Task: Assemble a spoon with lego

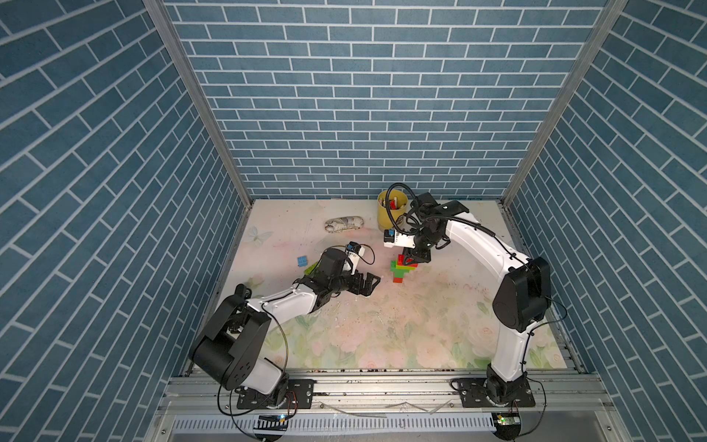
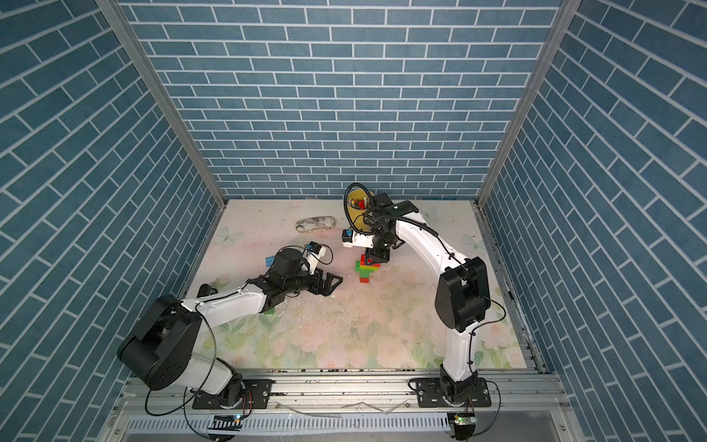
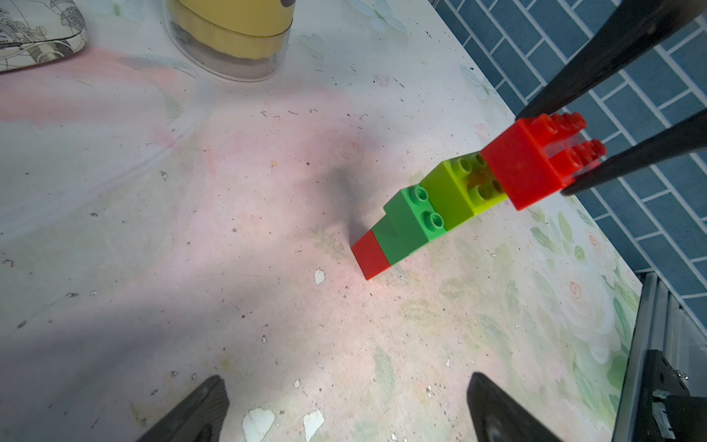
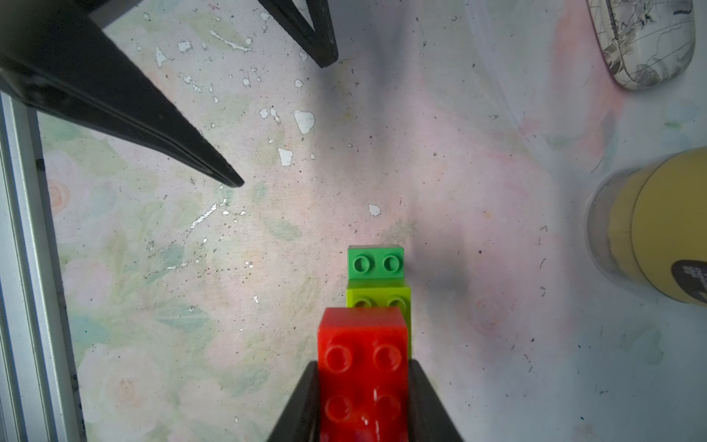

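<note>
In the left wrist view, a stepped stack stands on the table: a small red brick [image 3: 370, 255] at the bottom, a green brick [image 3: 412, 221] above it, then a lime brick [image 3: 450, 193]. My right gripper is shut on a red brick [image 4: 363, 346], studs up, at the top of that stack. This red brick overlaps the lime one; whether it is pressed fully down cannot be told. To the stack's left, my left gripper [image 1: 369, 284] stands open, low over the table, with bare table between its fingers.
A yellow cup [image 1: 390, 215] with loose bricks stands behind the right gripper. Further left at the back lies a patterned pouch [image 1: 344, 224]. A blue brick [image 1: 302, 260] and a lime piece [image 1: 311, 268] lie by the left arm. The front table is clear.
</note>
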